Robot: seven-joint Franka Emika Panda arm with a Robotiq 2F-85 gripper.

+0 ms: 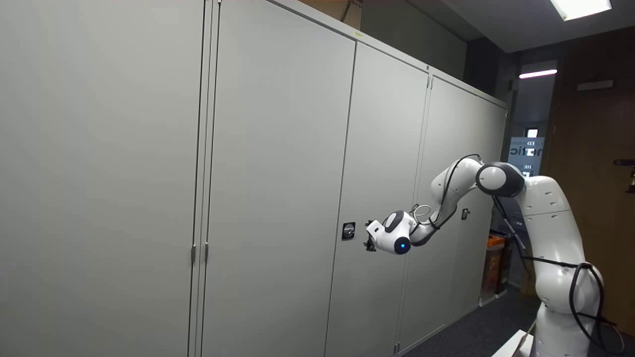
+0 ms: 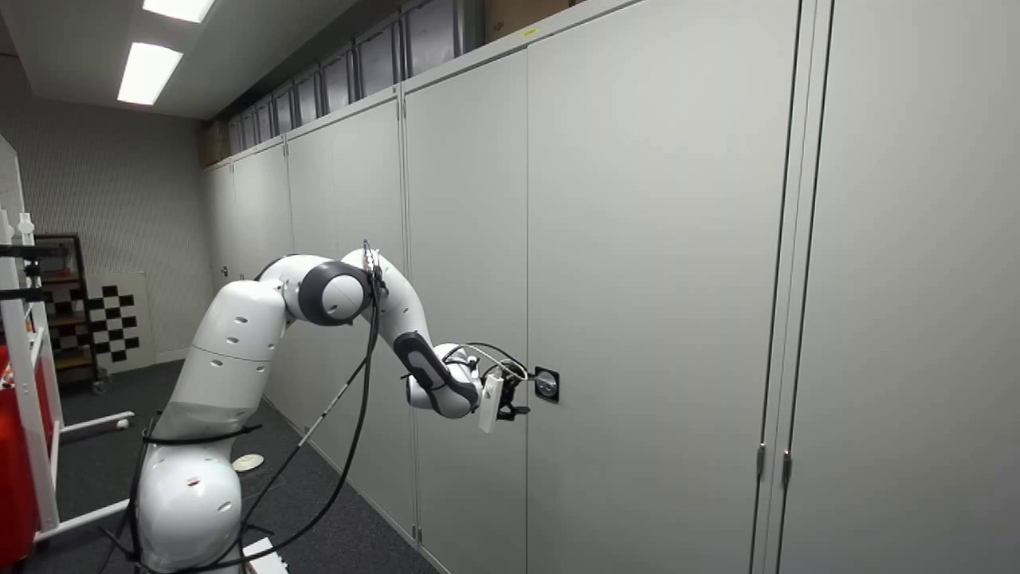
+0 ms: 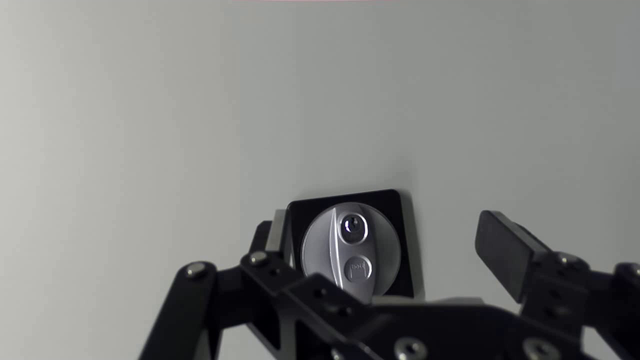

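A round silver lock knob on a square black plate is mounted on the grey cabinet door. Its raised grip stands nearly vertical, with a keyhole near the top. My gripper is open in front of it, nothing held. In the wrist view the left finger overlaps the plate's left edge, while the right finger stands well clear to the right. The gripper's own frame hides the bottom of the knob. From outside, a gap shows between my gripper and the lock.
Tall grey cabinets form a continuous wall, all doors closed. Another handle sits behind my arm. Cables hang loosely along the arm. A white rack stands on the far side of the arm's base. Open floor lies before the cabinets.
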